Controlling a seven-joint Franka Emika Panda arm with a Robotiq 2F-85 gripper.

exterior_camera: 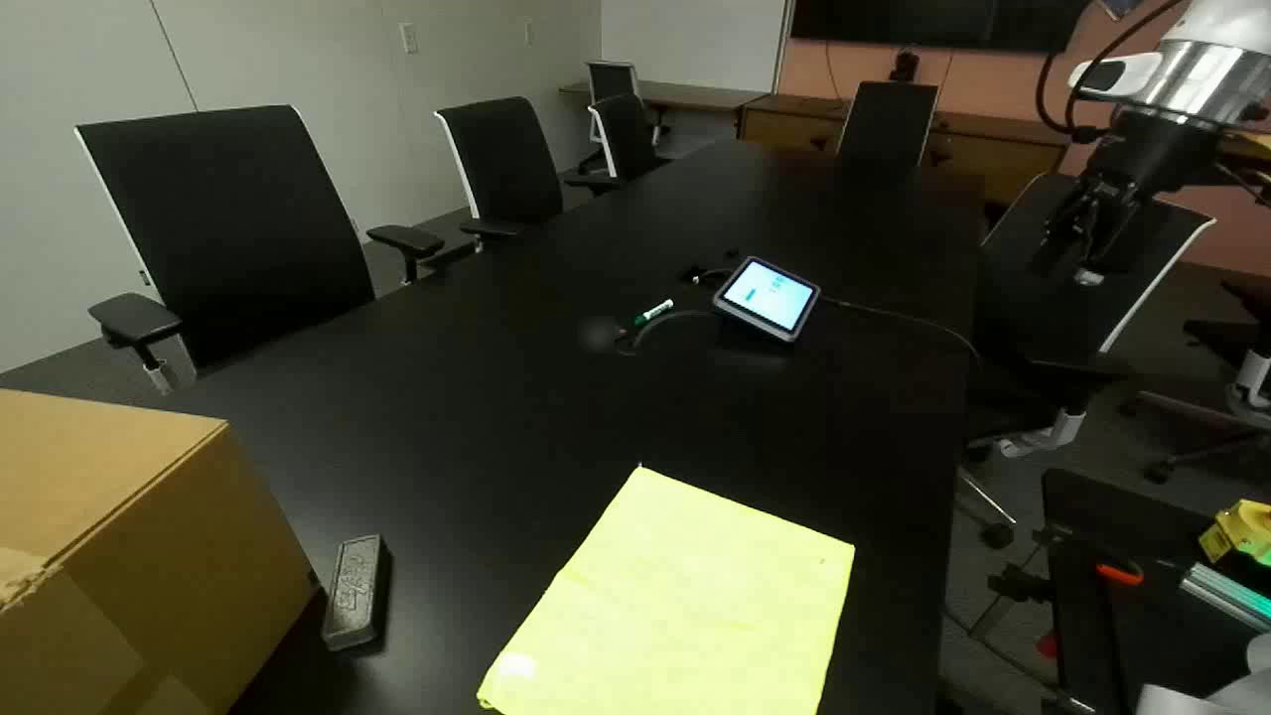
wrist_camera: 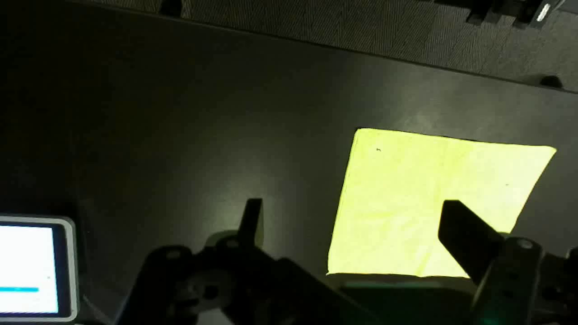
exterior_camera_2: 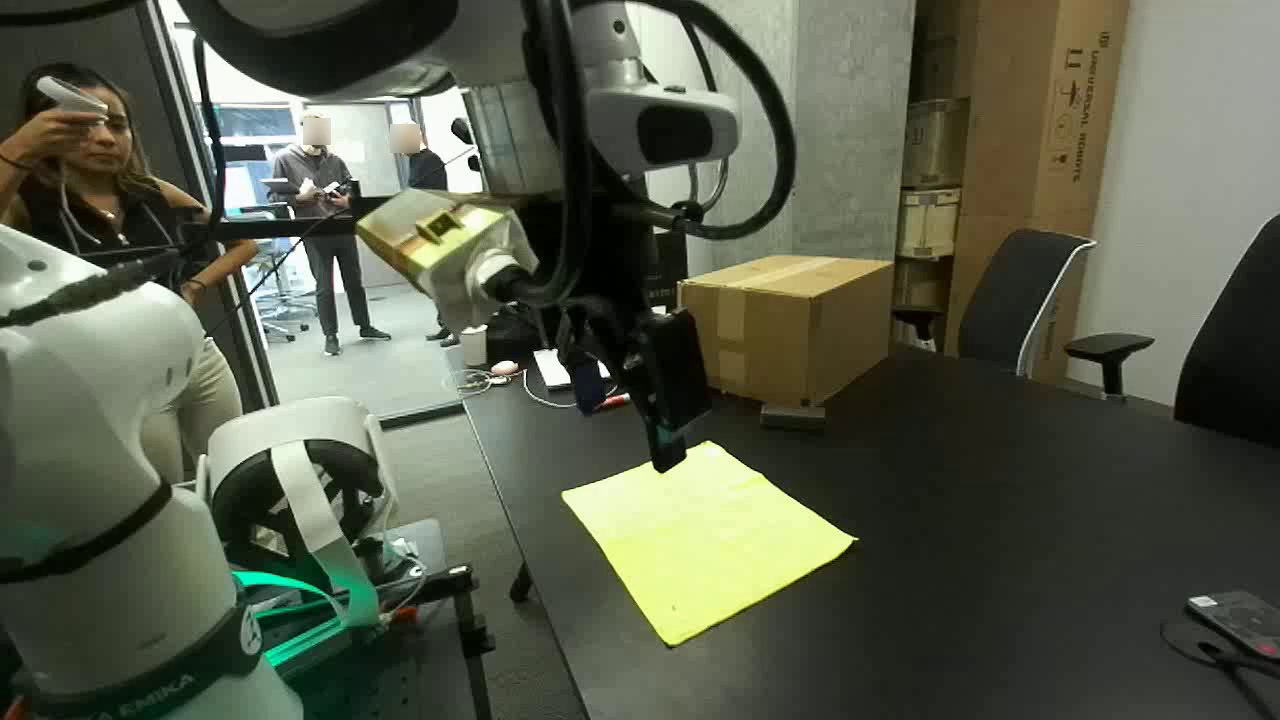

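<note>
A yellow cloth [exterior_camera: 685,590] lies spread flat on the black table [exterior_camera: 477,405], near its edge. From the other side, the same cloth [exterior_camera_2: 708,546] looks smooth, with nothing on top of it. My gripper is open and empty, its two fingers wide apart. In the wrist view the right finger overlaps the cloth [wrist_camera: 401,200], while the left one shows against bare table. In the first exterior view the gripper [exterior_camera: 1078,244] hangs high at the upper right, clear of the tabletop.
A cardboard box [exterior_camera: 143,560] stands on the table with a dark eraser-like block [exterior_camera: 354,592] beside it. Farther along are a tablet [exterior_camera: 769,296] with a lit screen and a green-white marker [exterior_camera: 654,312]. Chairs line the table. Bare tabletop surrounds much of the cloth.
</note>
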